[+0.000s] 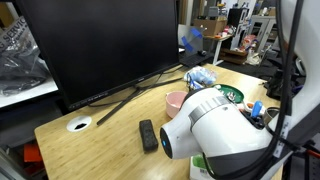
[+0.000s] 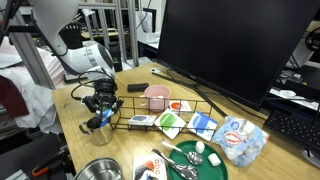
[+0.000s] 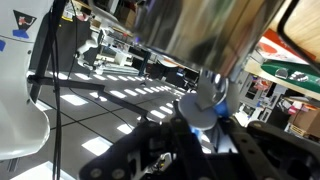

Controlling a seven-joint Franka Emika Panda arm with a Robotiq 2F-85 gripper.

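In exterior view 2 my gripper is low at the left of the table, at the mouth of a metal container. Something blue shows between the fingertips and the container there. The wrist view has the gripper shut on a small shiny silver-and-blue object, blurred and partly hidden, so its kind is unclear. The container's metal wall fills the top of that view, close to the object. My white arm hides the fingers in exterior view 1.
A dark wire rack is just right of the arm, with a pink bowl behind. A silver bowl and green plate stand at the front. The monitor borders the back. Bare table lies left in exterior view 1.
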